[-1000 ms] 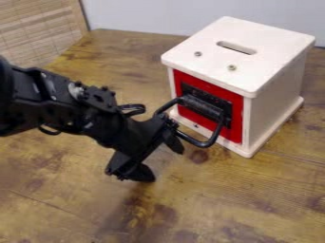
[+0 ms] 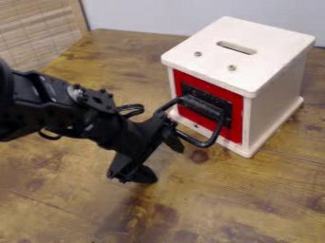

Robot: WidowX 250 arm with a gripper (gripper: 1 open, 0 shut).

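Note:
My black gripper (image 2: 133, 173) hangs low over the wooden table at the centre left, pointing down, left of and in front of a white wooden box (image 2: 271, 104). The box has a red front panel (image 2: 188, 84) with a black metal part and a black looped handle (image 2: 211, 138) sticking out toward the arm, its end close to or behind my wrist. The fingers are dark and small, so whether they are open or shut is unclear.
The wooden table (image 2: 241, 204) is clear in front and to the right. A woven mat or panel (image 2: 32, 28) stands at the back left, and a pale wall is behind the box.

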